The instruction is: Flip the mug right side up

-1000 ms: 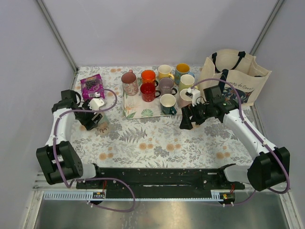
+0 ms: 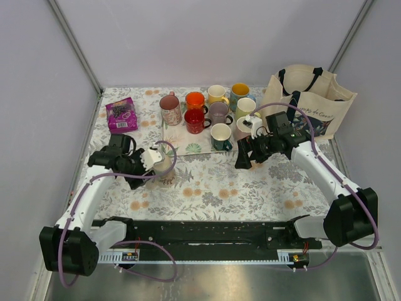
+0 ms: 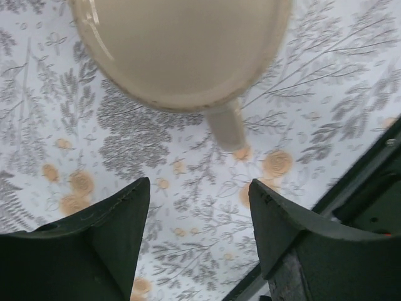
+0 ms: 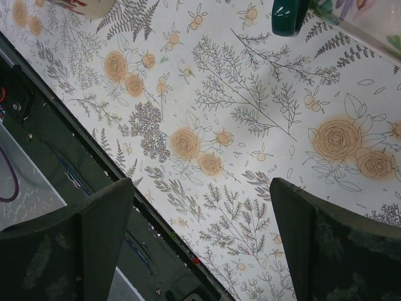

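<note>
A cream mug with its handle toward my fingers fills the upper left wrist view, its smooth face upward; in the top view it is partly hidden under my left gripper. My left gripper is part open just short of the handle, nothing between its fingers. My right gripper stands open over bare patterned mat at the right, beside the mug group.
Several mugs stand on a tray at the back, including a red one. A purple packet lies back left, a tote bag back right. The front middle is clear.
Over the last second my left arm has moved right and toward the front, and the cream mug beneath it has shifted right as well. My right arm has hardly moved.
</note>
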